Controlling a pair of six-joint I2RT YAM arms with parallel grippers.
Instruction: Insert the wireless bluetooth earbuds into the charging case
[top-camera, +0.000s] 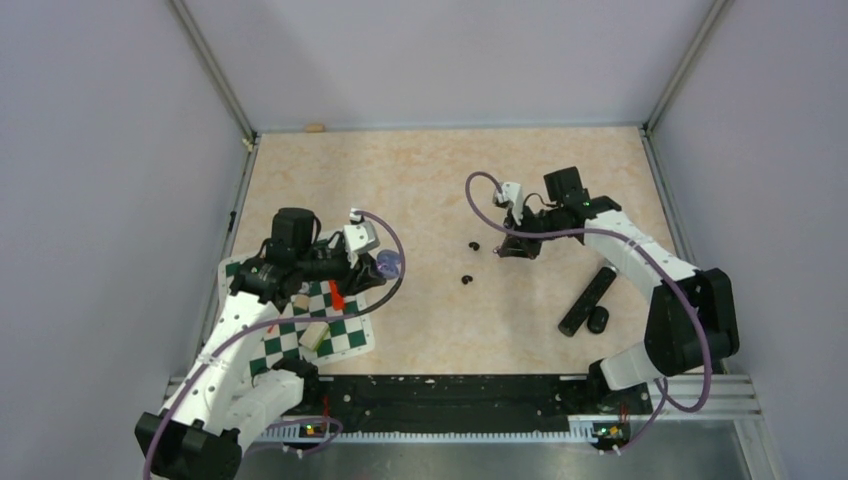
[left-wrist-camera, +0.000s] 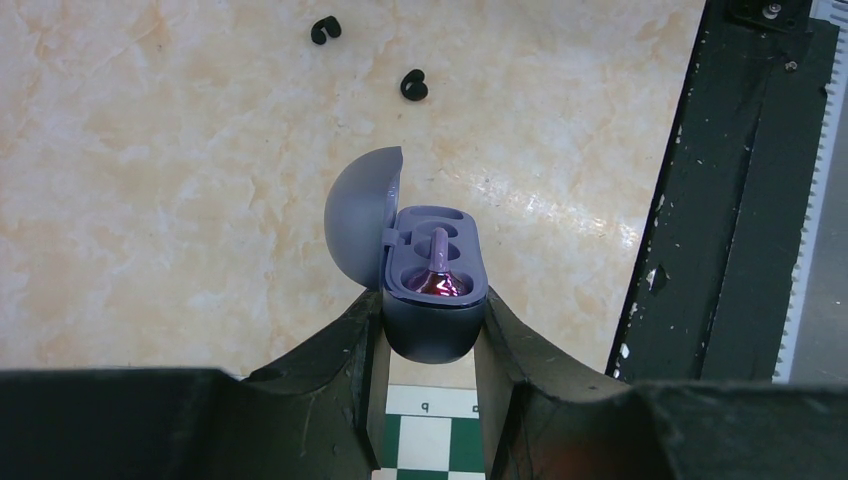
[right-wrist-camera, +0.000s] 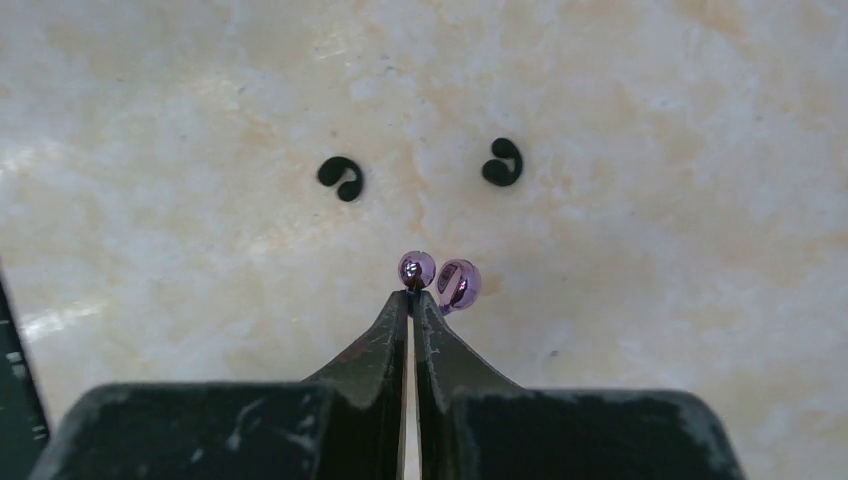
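Observation:
In the left wrist view, my left gripper is shut on the grey-purple charging case, whose lid stands open to the left. A shiny purple earbud sits in the case's near slot; the cavities beyond it look empty. The case is held above the left part of the table. Well to the right of it, my right gripper is shut with a second purple earbud at its tips, its two rounded ends showing past the fingers and its thin link mostly hidden.
Two small black curled pieces lie mid-table between the arms. A checkered board with several objects is under the left arm. A long black case and a black oval thing lie at right. The table's back stretch is clear.

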